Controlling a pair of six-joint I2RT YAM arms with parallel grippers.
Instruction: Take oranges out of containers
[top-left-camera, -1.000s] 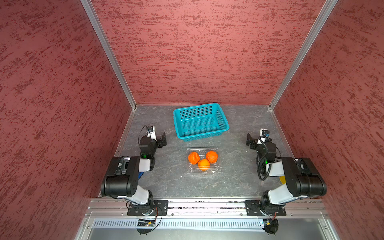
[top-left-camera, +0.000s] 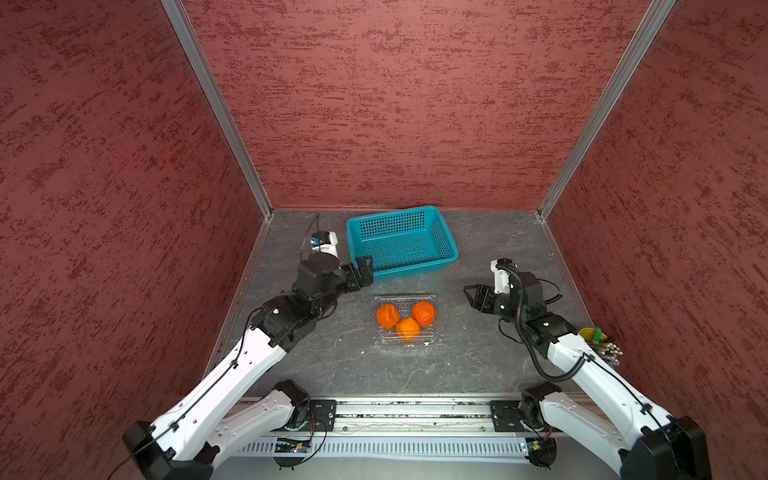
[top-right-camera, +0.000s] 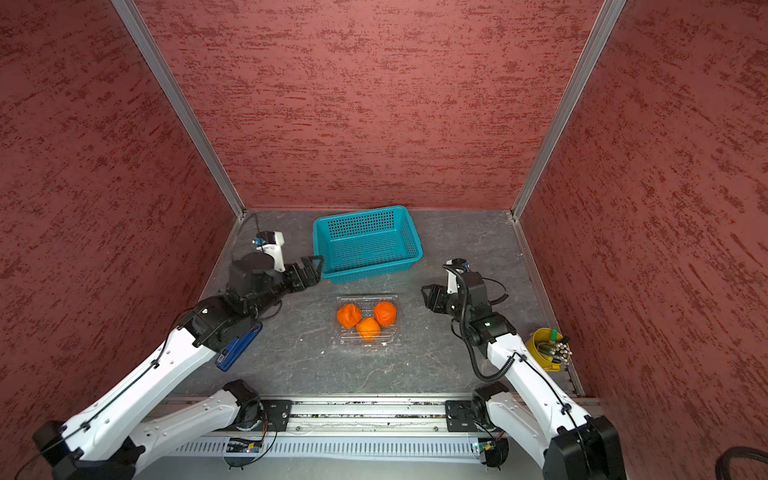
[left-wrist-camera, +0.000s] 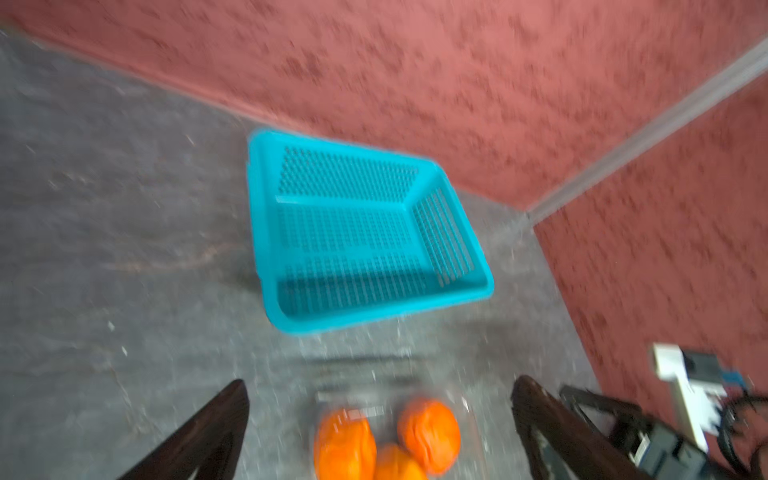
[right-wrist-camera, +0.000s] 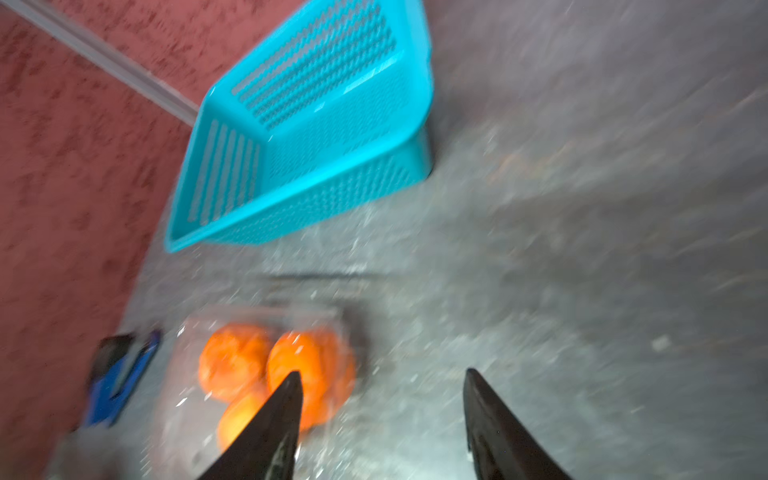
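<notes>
Three oranges (top-left-camera: 423, 313) sit in a clear, low container (top-right-camera: 367, 341) at the middle front of the table, with an empty turquoise basket (top-left-camera: 404, 271) behind it. My left gripper (top-left-camera: 361, 270) is open above and to the left of the container, between it and the basket. My right gripper (top-left-camera: 476, 296) stands part open to the right of the container, with nothing between its fingers in the right wrist view. Both wrist views are blurred; in each, the oranges lie beyond the fingertips.
A blue object (top-right-camera: 233, 349) lies at the left edge under the left arm. A yellow cup with items (top-right-camera: 544, 352) stands at the right front corner. Red walls enclose the back and sides; grey table is free around the container.
Both arms have risen from folded poses and swung inward toward the container, the left gripper right and up, the right gripper left and slightly up. The oranges and basket are unchanged.
</notes>
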